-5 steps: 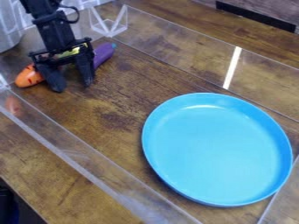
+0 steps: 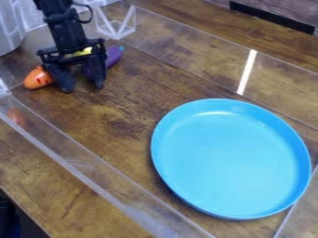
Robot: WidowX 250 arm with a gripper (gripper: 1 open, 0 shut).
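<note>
The black gripper hangs low at the upper left, over a small group of toy vegetables. An orange carrot-like toy lies just left of its fingers. A purple eggplant-like toy lies to its right, with a bit of yellow partly hidden behind the gripper. Whether anything is between the fingers cannot be made out.
A large blue plate fills the lower right of the wooden surface. Clear plastic walls edge the work area. The middle of the surface is bare.
The gripper has shifted slightly right, leaving more of the carrot-like toy's surroundings in view at the left.
</note>
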